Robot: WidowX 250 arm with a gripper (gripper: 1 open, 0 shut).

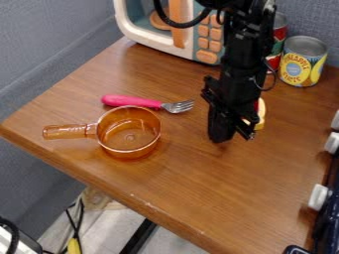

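My black gripper (pixel 233 123) reaches down to the table right of centre, low over the wood. A yellow object (pixel 259 115) shows behind it at its right, mostly hidden by the gripper; whether the fingers are open or shut on it I cannot make out. An orange translucent pot (pixel 127 133) sits at the left, and a pink-handled fork (pixel 149 103) lies above it.
A toy microwave (pixel 172 25) stands at the back, with cans (pixel 303 62) at the back right. A dark appliance with white knobs (pixel 326 208) lines the right edge. The front of the wooden table (pixel 225 198) is clear.
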